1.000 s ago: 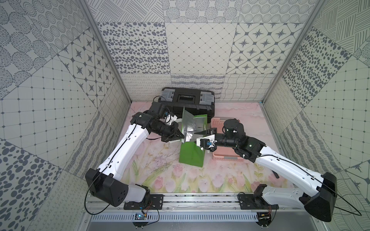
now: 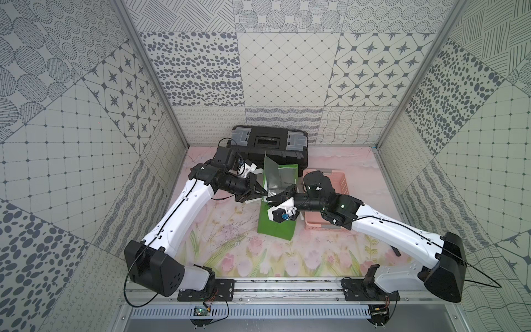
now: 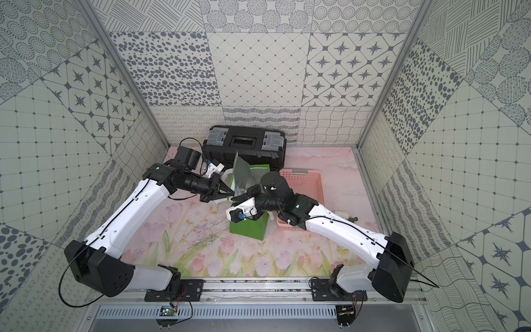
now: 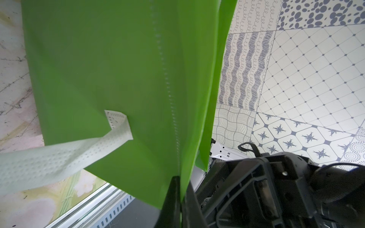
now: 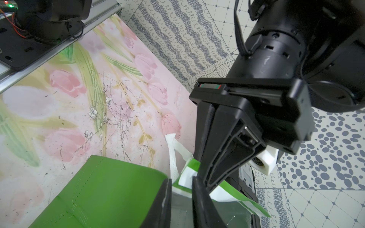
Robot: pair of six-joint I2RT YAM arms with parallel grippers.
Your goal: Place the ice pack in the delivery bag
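Observation:
The green delivery bag [image 2: 276, 223] stands mid-table, its silvery lining [image 2: 281, 176] showing at the open mouth. Its near left rim meets my left gripper [image 2: 264, 193]. In the left wrist view, the green wall [image 4: 114, 76] runs down between the tips of that gripper, which is shut on the edge. My right gripper [image 2: 271, 199] reaches over the mouth from the right, close to the left one. In the right wrist view its fingers [image 5: 166, 197] are apart, with the bag's rim and lining behind them; I see nothing gripped. No ice pack is visible.
A pink basket [image 2: 344, 191] sits right of the bag, partly under the right arm. Behind stands a black toolbox [image 2: 269, 145]. A white strap [image 4: 57, 161] hangs from the bag's side. The front left of the table is free.
My right gripper has moved left across the bag's mouth to beside the left gripper. The left gripper and the bag's rim have shifted slightly to the right.

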